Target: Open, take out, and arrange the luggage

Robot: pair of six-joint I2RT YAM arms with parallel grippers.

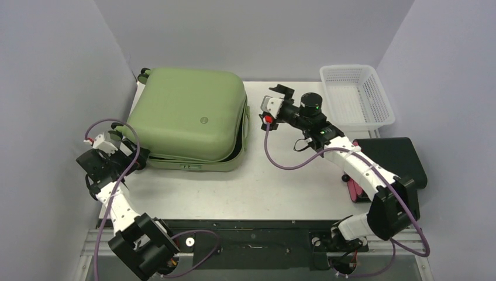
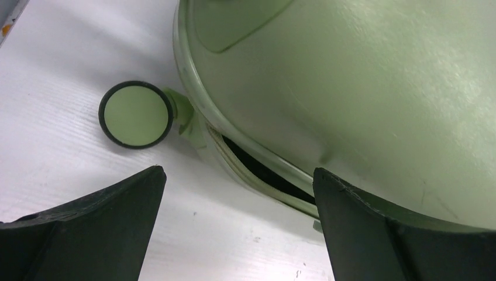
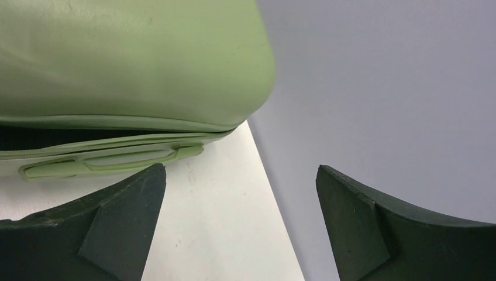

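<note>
A green suitcase [image 1: 187, 108] lies flat on the white table's left half, its lid slightly raised above the base, leaving a dark gap along the front and right sides. My left gripper [image 1: 131, 151] is open at the suitcase's front left corner; its wrist view shows a wheel [image 2: 133, 114] and the zipper rim [image 2: 254, 175]. My right gripper [image 1: 275, 105] stands open to the right of the suitcase, apart from it; its wrist view shows the side handle [image 3: 117, 164] below the gap. Nothing sits between either gripper's fingers.
A white plastic basket [image 1: 354, 93] is at the back right. A dark folded case [image 1: 395, 167] with pink edging lies at the front right, under the right arm. The table's middle front [image 1: 275, 193] is clear.
</note>
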